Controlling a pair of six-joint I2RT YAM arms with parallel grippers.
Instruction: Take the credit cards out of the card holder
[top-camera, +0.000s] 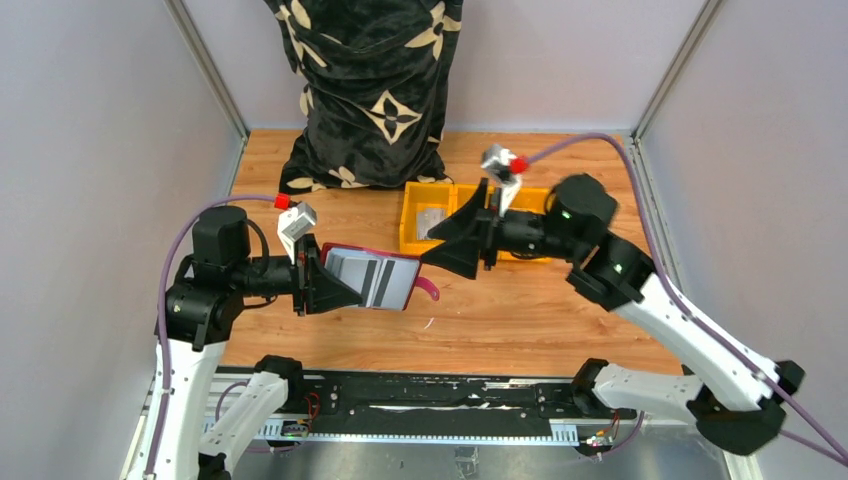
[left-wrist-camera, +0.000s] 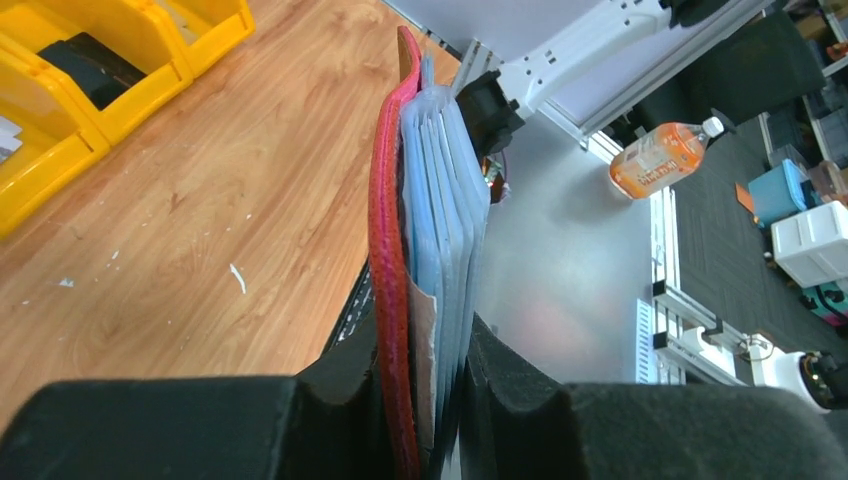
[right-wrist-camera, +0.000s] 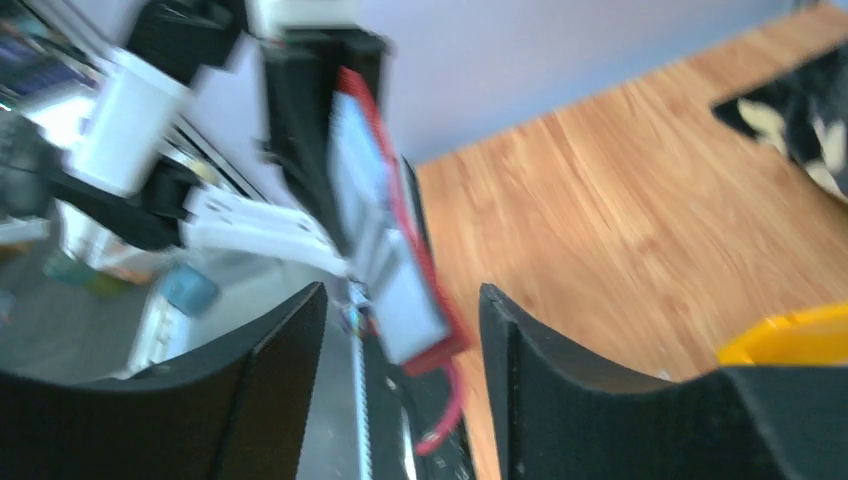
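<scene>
The card holder (top-camera: 372, 275), red with a pink strap, is held at the left of centre by my left gripper (top-camera: 322, 280), shut on it. In the left wrist view it stands edge-on, red cover (left-wrist-camera: 390, 250) beside several clear sleeves (left-wrist-camera: 445, 230). My right gripper (top-camera: 455, 240) is apart from it, up and to the right, open; in the right wrist view the blurred holder (right-wrist-camera: 395, 290) lies beyond its open fingers. Whether cards remain in the sleeves I cannot tell.
A yellow bin (top-camera: 408, 228) with a pale item in one compartment stands behind, partly under my right arm. A dark patterned cloth (top-camera: 365, 70) hangs at the back. The front wooden table (top-camera: 520, 330) is clear apart from small scraps.
</scene>
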